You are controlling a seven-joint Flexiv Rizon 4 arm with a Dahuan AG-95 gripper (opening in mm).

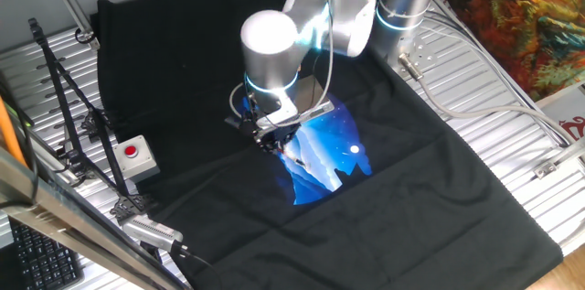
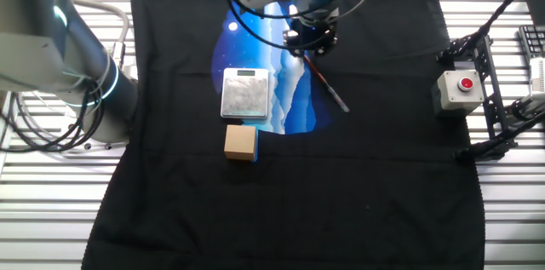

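A thin stick like a brush or pen [image 2: 328, 84], dark with a reddish part and a grey end, hangs slantwise from my gripper above the blue printed sheet [image 2: 294, 104]. My gripper [image 2: 310, 47] is over the stick's upper end in exterior view 2, pointing down. In exterior view 1 the gripper [image 1: 273, 138] covers most of the stick, leaving little more than its tip over the sheet visible. Dark fingers blend into the black cloth, and cables cross in front, so how far apart the gripper's fingers stand is not clear.
A small silver scale [image 2: 245, 97] rests on the sheet, with a tan box [image 2: 240, 143] close by. A red-button box [image 2: 460, 91] stands at the cloth's side edge, near a black frame [image 2: 490, 91]. The black cloth [image 2: 341, 210] is otherwise broadly clear.
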